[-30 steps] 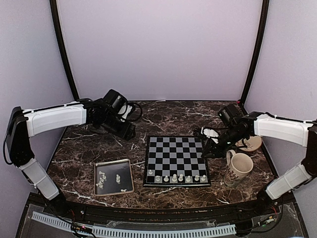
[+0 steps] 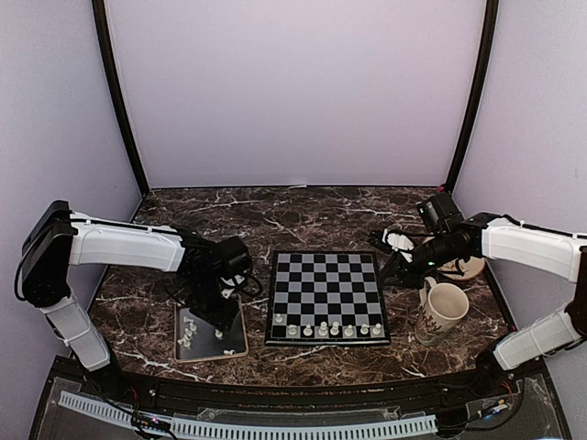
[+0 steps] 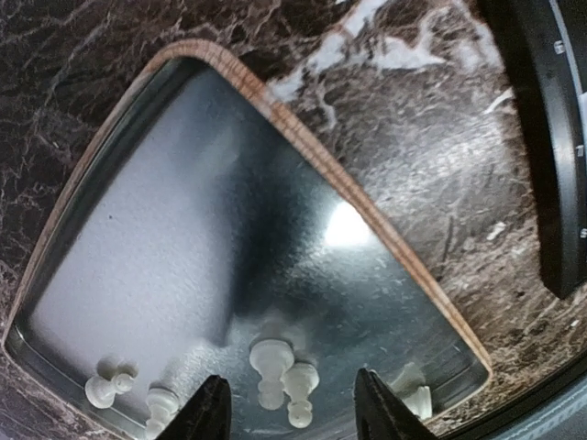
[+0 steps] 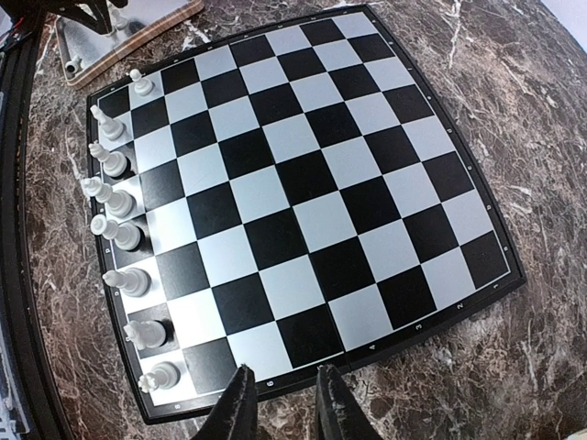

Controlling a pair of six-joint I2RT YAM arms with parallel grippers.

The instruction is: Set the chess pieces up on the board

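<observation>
The chessboard (image 2: 326, 289) carries a row of white pieces along its near edge, plus a white pawn (image 4: 141, 84) one row in at the left end. My left gripper hangs open over the grey tray (image 3: 156, 229), where white pieces lie, among them a pair (image 3: 273, 367) just beyond and between its fingertips, and others toward the tray's corners. My right gripper is open at the board's right side, nothing between its fingers.
A large patterned mug (image 2: 438, 312) stands right of the board, near the front, with a plate (image 2: 468, 269) behind it. The back of the marble table is clear.
My left arm has come forward and down from behind the tray to over it. The right arm has shifted slightly to the right; the pieces look unchanged.
</observation>
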